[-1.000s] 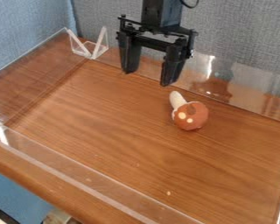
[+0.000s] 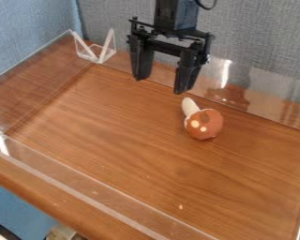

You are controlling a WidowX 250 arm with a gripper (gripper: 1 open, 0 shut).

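A toy mushroom (image 2: 202, 124) with an orange cap, pale spots and a white stem lies on its side on the wooden floor of the workspace, right of centre. Above it and a little to the left hangs my black gripper (image 2: 164, 76), open, its two fingers apart with nothing between them.
A clear plastic bracket (image 2: 95, 52) stands in the back left corner. Clear low walls (image 2: 102, 197) edge the wooden surface (image 2: 140, 159), with grey padded panels (image 2: 265, 47) behind. The middle and front of the surface are clear.
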